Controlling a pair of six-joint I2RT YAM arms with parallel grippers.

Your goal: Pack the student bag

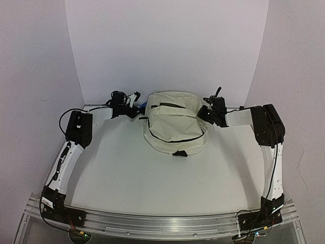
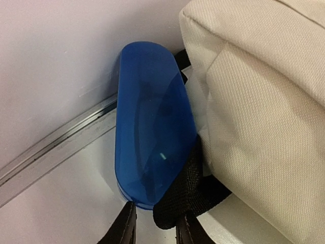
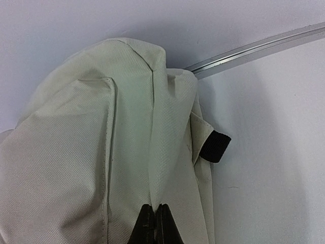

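Observation:
The cream student bag (image 1: 175, 124) lies on the table against the back wall, with its black-edged zip openings facing up. At its left side my left gripper is open; a black strap (image 2: 185, 193) reaches into the space between its fingers, close to the right one. On the bag's right side my right gripper is shut on a fold of the cream fabric (image 3: 162, 137). A translucent blue case or bottle (image 2: 152, 117) stands between the bag and the back wall, mostly hidden in the top view.
A metal rail (image 2: 56, 140) runs along the foot of the back wall. A black tab (image 3: 216, 146) sticks out from the bag's right side. The front of the table (image 1: 162, 185) is bare.

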